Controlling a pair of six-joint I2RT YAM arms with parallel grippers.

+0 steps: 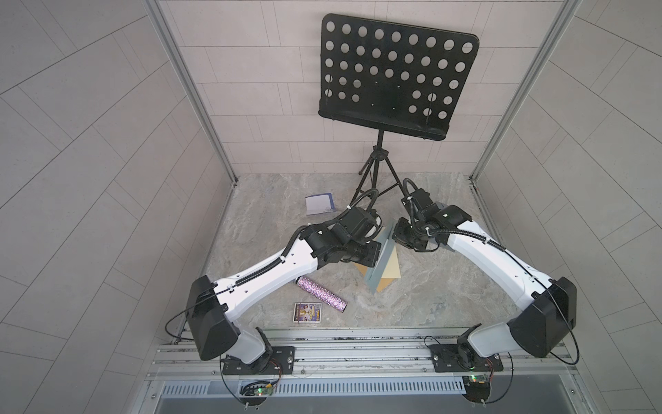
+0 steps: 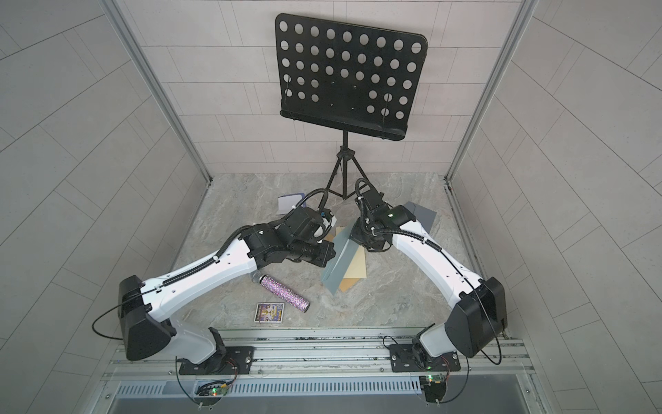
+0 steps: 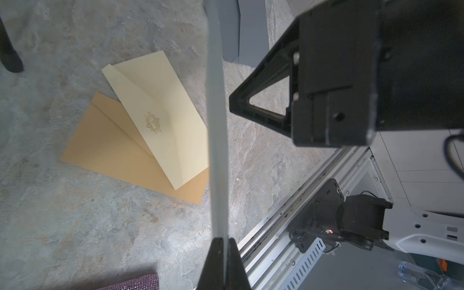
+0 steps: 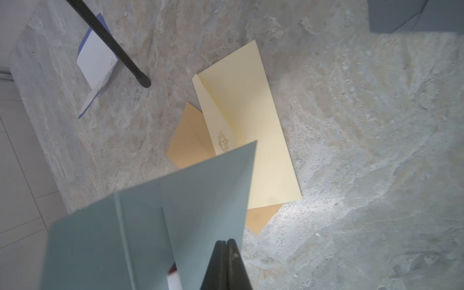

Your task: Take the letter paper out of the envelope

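A grey-blue envelope (image 1: pixel 381 269) hangs above the floor between my two arms. My left gripper is shut on the envelope, whose edge runs straight down between the fingers in the left wrist view. My right gripper is shut, its tips overlapping the envelope (image 4: pixel 207 193) near the right edge; I cannot tell whether any of it is pinched there. In the left wrist view the right gripper's finger (image 3: pixel 236 102) ends close beside the envelope (image 3: pixel 218 145). A fold and a seam show on its face. No letter paper can be made out.
Below lie a cream envelope (image 3: pixel 154 116) and a tan one (image 3: pixel 116 145), overlapping. A glittery pink cylinder (image 1: pixel 322 294) and a picture card (image 1: pixel 307 312) lie at front left. A music stand (image 1: pixel 379 155) stands behind. Dark grey envelopes (image 2: pixel 422 215) lie at right.
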